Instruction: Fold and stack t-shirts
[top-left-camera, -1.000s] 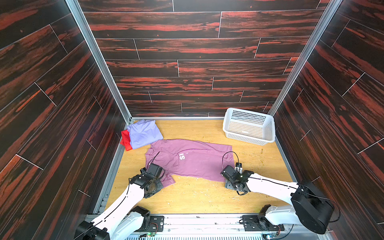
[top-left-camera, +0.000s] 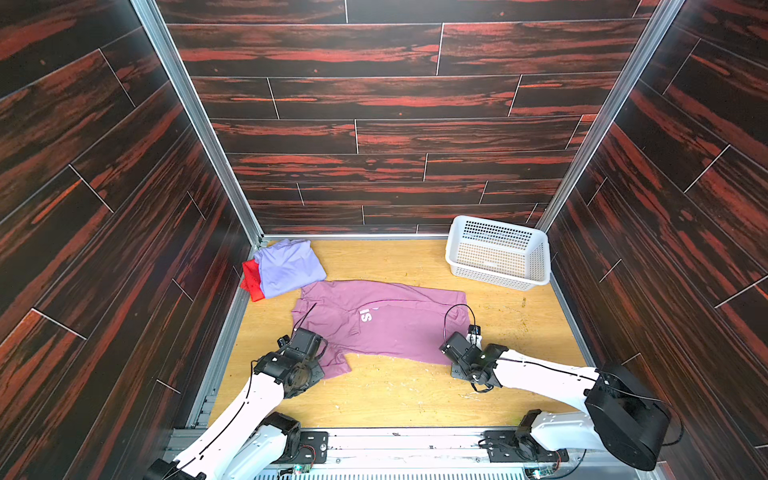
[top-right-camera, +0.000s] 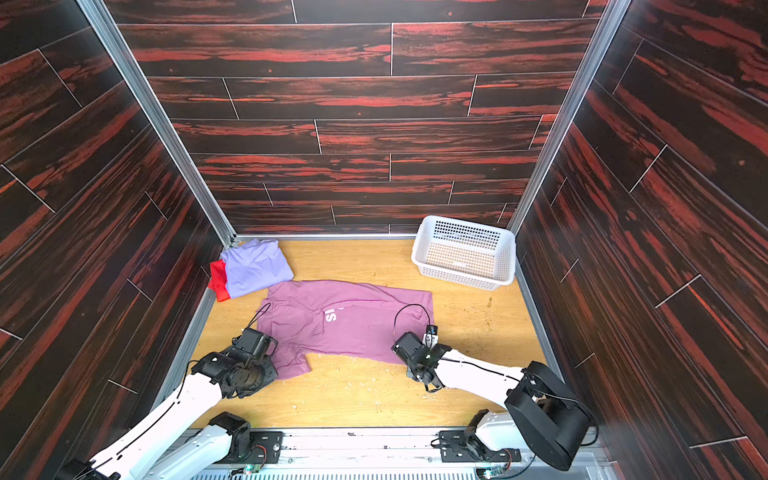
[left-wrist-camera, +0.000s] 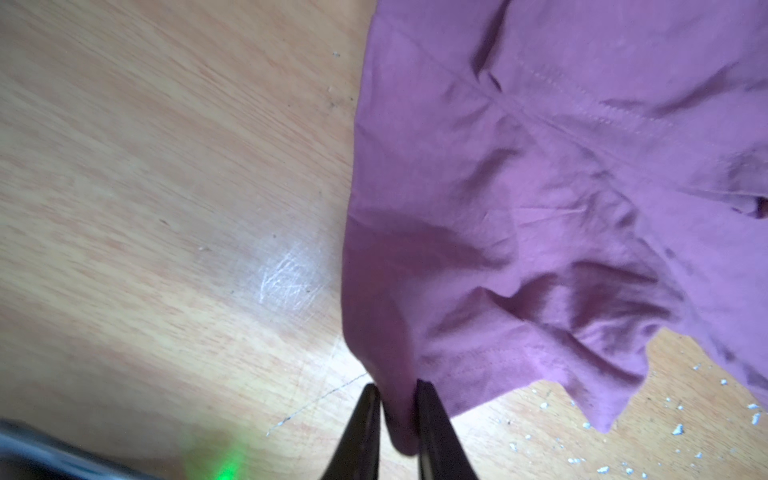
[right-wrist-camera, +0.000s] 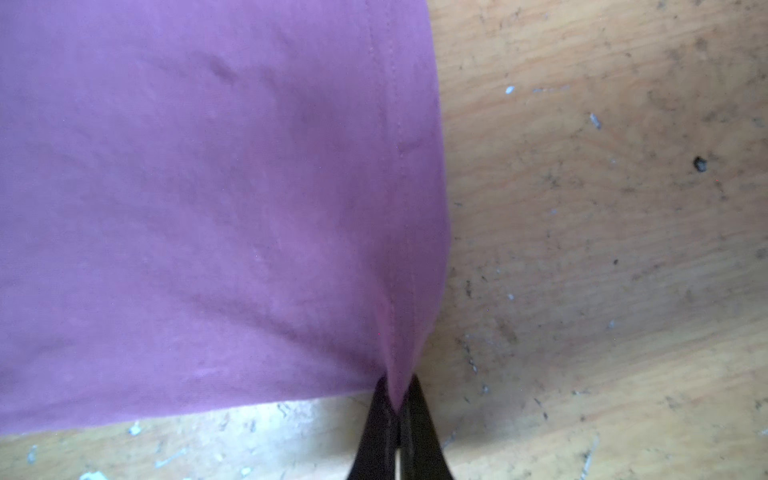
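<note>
A pink T-shirt (top-left-camera: 400, 328) with white lettering lies spread lengthwise across the table, its long upper part folded along a line. My left gripper is shut on its lower left sleeve tip, which is bunched between the fingers. My right gripper is shut on the lower right hem corner, the fabric pinched at its fingertips. In both top views the fingers are largely hidden behind the arms' housings.
A folded lavender shirt (top-left-camera: 288, 268) with a red cloth (top-left-camera: 250, 280) beside it lies at the back left. A white perforated basket (top-left-camera: 497, 272) stands at the back right. The table's front strip (top-left-camera: 392, 392) is bare.
</note>
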